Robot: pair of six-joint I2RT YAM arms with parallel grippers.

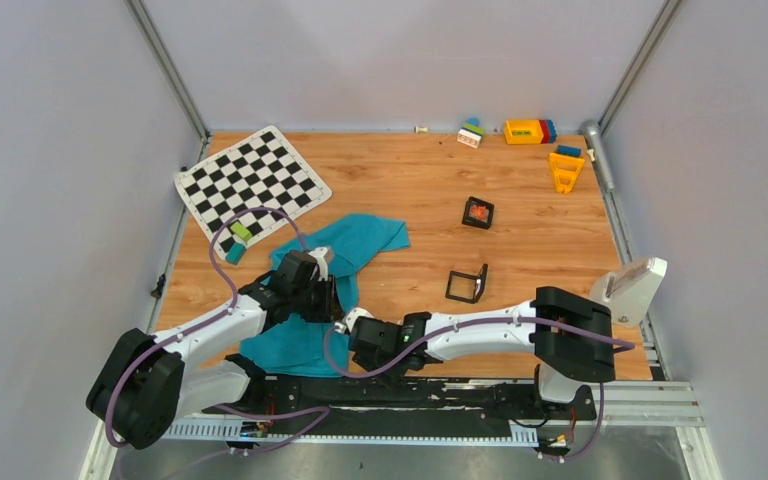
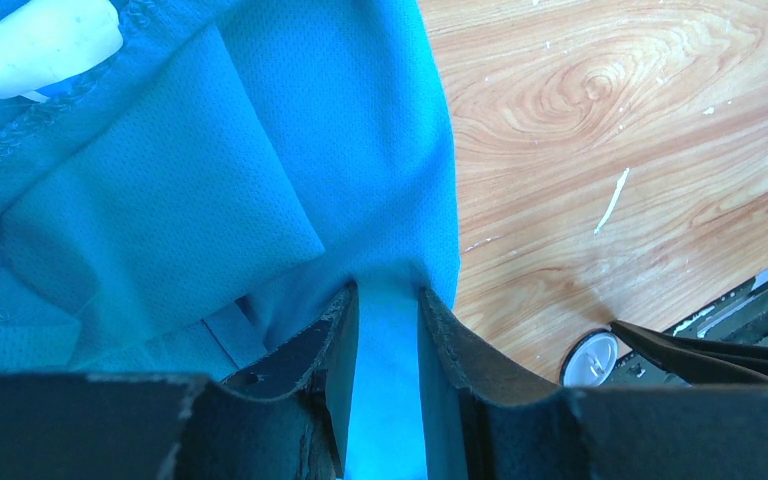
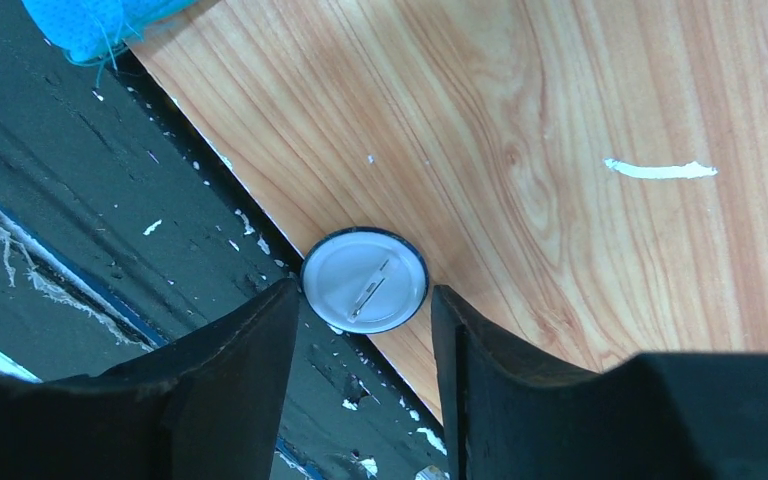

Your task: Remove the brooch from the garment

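Observation:
The round brooch (image 3: 365, 280) shows its pale back and thin pin in the right wrist view, over the table's front edge. My right gripper is part open, with a fingertip close on either side of the brooch; whether they touch it is hard to tell. The left wrist view shows the brooch (image 2: 590, 358) at the right gripper's dark fingertip, clear of the blue garment (image 2: 390, 180). My left gripper stands part open over the garment, blue cloth visible between its fingers and none clearly pinched. In the top view, the arms hide the brooch.
Beside the garment lies bare wooden table (image 1: 410, 190). A chequered board (image 1: 255, 180) with small blocks is at the left. Two black frames, one a square ring (image 1: 465, 286), lie right of centre. Toy bricks (image 1: 530, 132) stand along the back.

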